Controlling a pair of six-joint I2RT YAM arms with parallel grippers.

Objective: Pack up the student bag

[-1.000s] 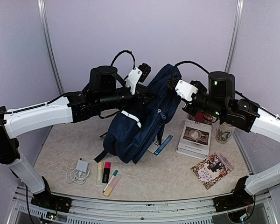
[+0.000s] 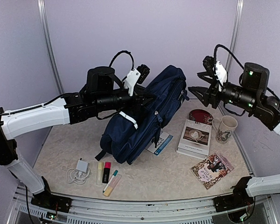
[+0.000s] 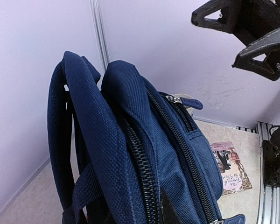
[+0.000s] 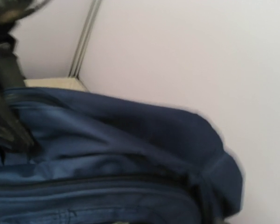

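The navy backpack [image 2: 156, 119] is held up at a tilt in the middle, its zippers [image 3: 191, 163] facing up in the left wrist view. My left gripper [image 2: 142, 95] is shut on its upper part; in that wrist view its fingers are hidden by the fabric. My right gripper [image 2: 200, 86] stands open to the right of the bag's top, apart from it; its fingers [image 3: 256, 63] show at the upper right of the left wrist view. The backpack also fills the lower half of the blurred right wrist view.
On the table lie a white book [image 2: 193, 144], a booklet [image 2: 211, 170], a blue item [image 2: 163, 147] partly under the bag, a charger [image 2: 81, 165] and several markers [image 2: 106, 172]. A mug [image 2: 224, 130] and red plate [image 2: 200, 116] stand at right.
My right gripper has drawn back from the bag's top toward the right and risen, leaving the plate and mug in view. The left gripper and backpack have barely moved.
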